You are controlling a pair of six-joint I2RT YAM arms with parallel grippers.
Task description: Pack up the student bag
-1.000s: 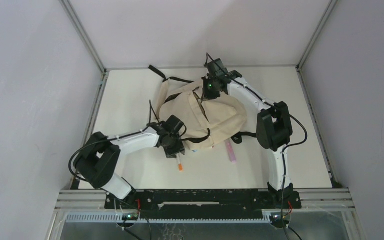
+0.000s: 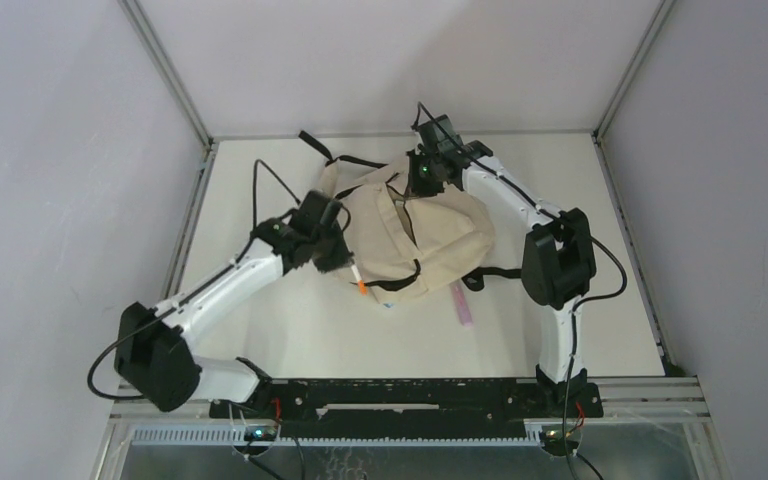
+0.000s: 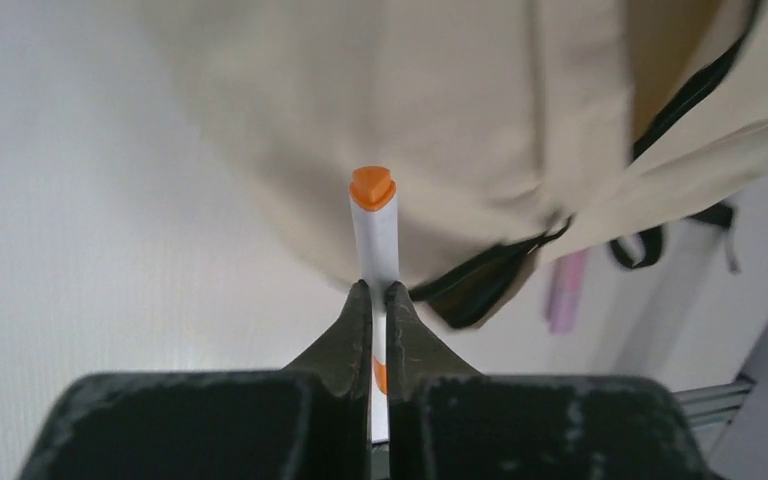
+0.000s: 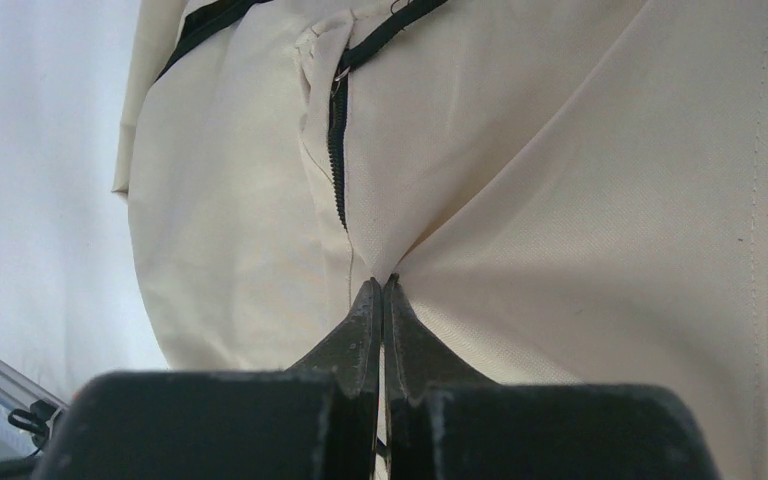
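The beige bag (image 2: 450, 235) lies in the middle of the table, its zipped opening (image 2: 406, 222) partly gaping. My left gripper is shut on a white marker with orange ends (image 3: 376, 235); in the top view the marker's orange tip (image 2: 363, 288) shows at the bag's lower left edge. It is held above the table. My right gripper is shut on a fold of the bag's fabric (image 4: 410, 240), beside the dark zipper (image 4: 338, 150).
A pink-purple stick-like item (image 2: 461, 303) lies on the table just below the bag. A black strap (image 2: 490, 275) sticks out at the bag's right, another (image 2: 315, 145) at its upper left. The white table (image 2: 310, 330) is clear in front.
My left gripper has closed on the marker, lifted it off the table and moved up and left in the top view. The right gripper has shifted slightly, still holding the fabric.
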